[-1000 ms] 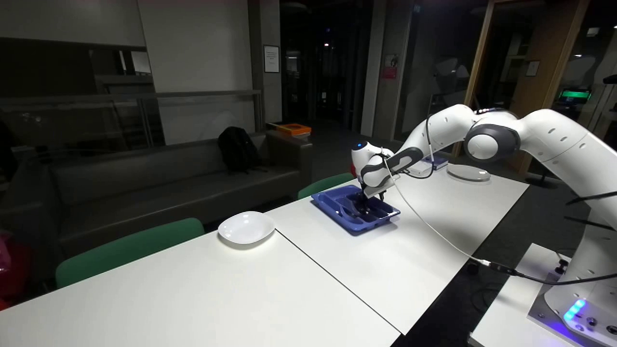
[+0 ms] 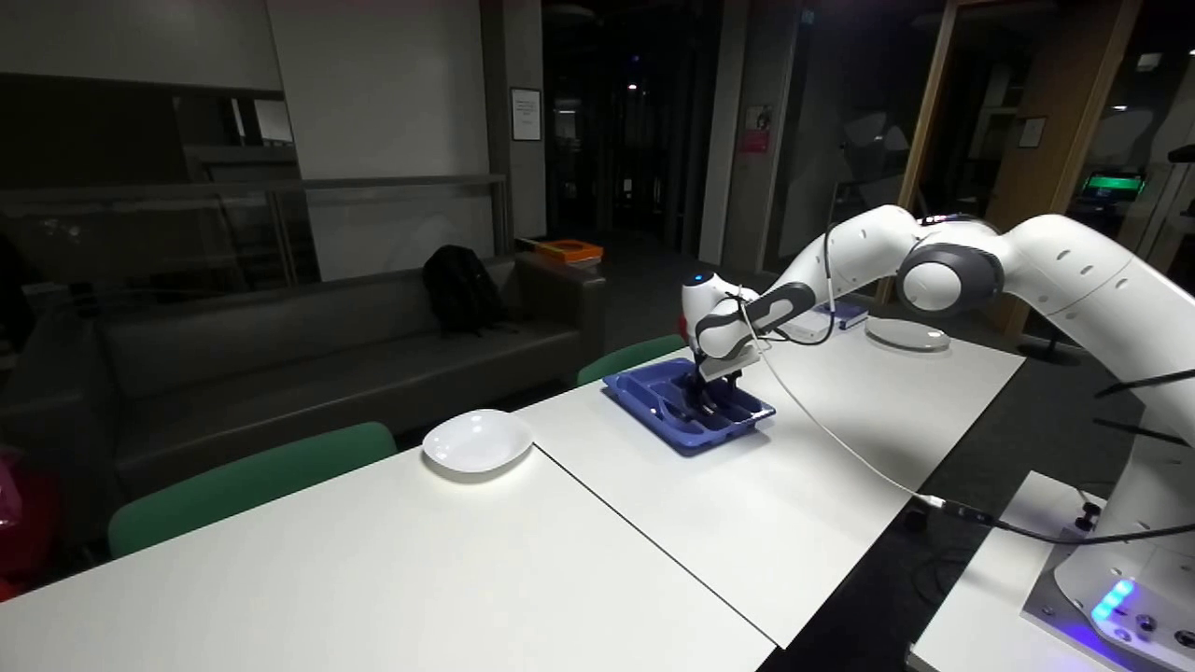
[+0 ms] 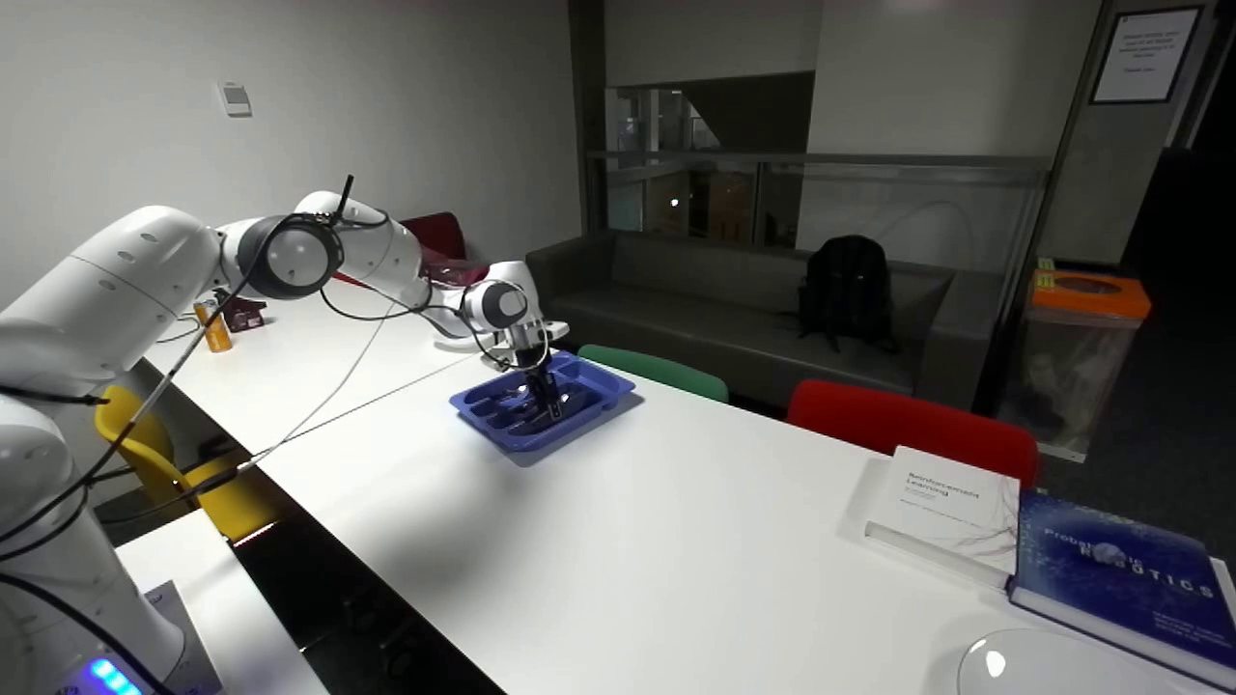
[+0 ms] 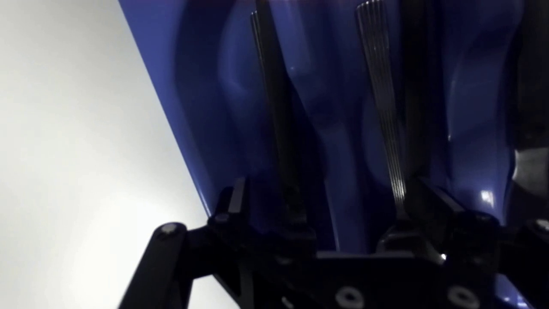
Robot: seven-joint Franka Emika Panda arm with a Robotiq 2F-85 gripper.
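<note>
A blue cutlery tray (image 2: 636,405) lies on the white table with dark-handled cutlery in its compartments. My gripper (image 3: 542,400) points down into it. In the wrist view the gripper is open, its fingers spread wide above the compartments. A dark, slender handle (image 4: 280,110) runs between the fingers, nearer the left one. Close by the right finger lies a silver, ridged piece of cutlery (image 4: 383,87), with a dark handle (image 4: 415,87) alongside. Neither piece appears gripped. Deep shadow hides the lower ends, and I cannot tell whether the fingers touch anything.
A white bowl (image 2: 478,441) stands left of the tray in exterior view 1. At the other end of the table are a plate (image 2: 907,334), a white book (image 3: 947,510) and a blue book (image 3: 1124,573). Bare tabletop (image 3: 695,544) separates these from the tray.
The wrist has shifted and tilted very slightly over the tray, and the upper arm sits a touch lower. Tray and bowl have stayed put.
</note>
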